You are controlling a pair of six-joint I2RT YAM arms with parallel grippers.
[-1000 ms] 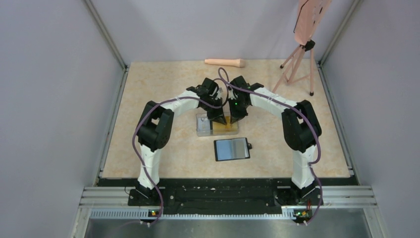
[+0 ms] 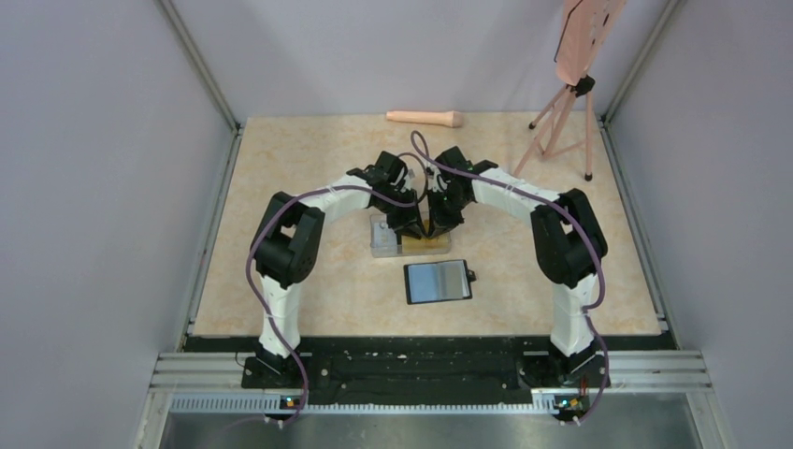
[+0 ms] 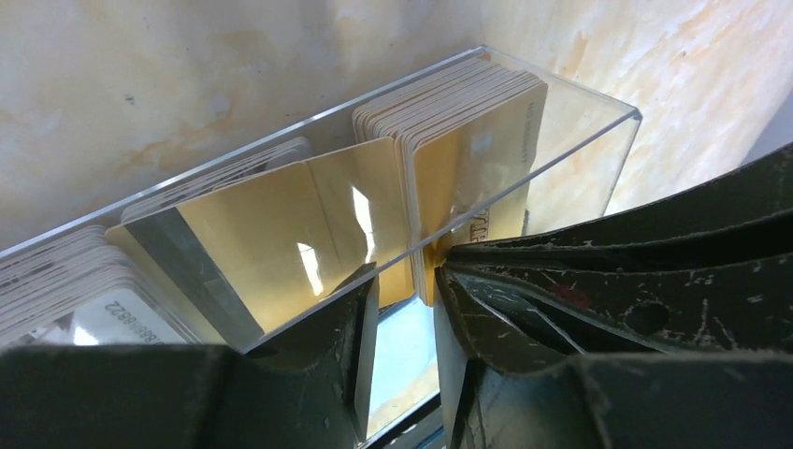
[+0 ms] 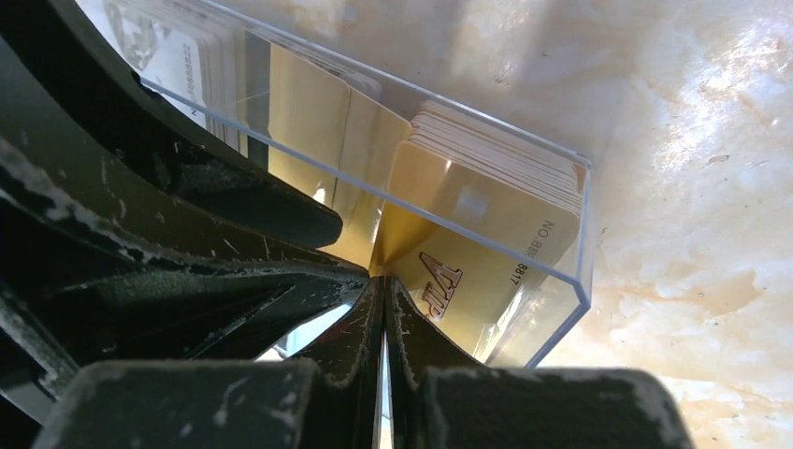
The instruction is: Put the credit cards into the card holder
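A clear box (image 2: 383, 252) in the top view holds gold and silver cards. Inside it, the left wrist view shows a gold card (image 3: 252, 224) leaning against a stack of gold cards (image 3: 468, 159), with silver cards (image 3: 112, 318) at the other end. My left gripper is part open over the box's near side, nothing clearly held between its fingers. My right gripper is shut, its tips against the face of the gold stack (image 4: 477, 224); nothing shows between them. The card holder (image 2: 439, 282), black-rimmed with pale blue and grey panels, lies in front of the box.
The two grippers stand very close together above the box. A peach microphone-shaped object (image 2: 424, 118) lies at the back edge, and a pink tripod (image 2: 566, 122) stands at the back right. The left side of the table is clear.
My left gripper has moved a little to the left and toward the near side of the box. The right gripper has moved slightly forward and left. Box and card holder have stayed put.
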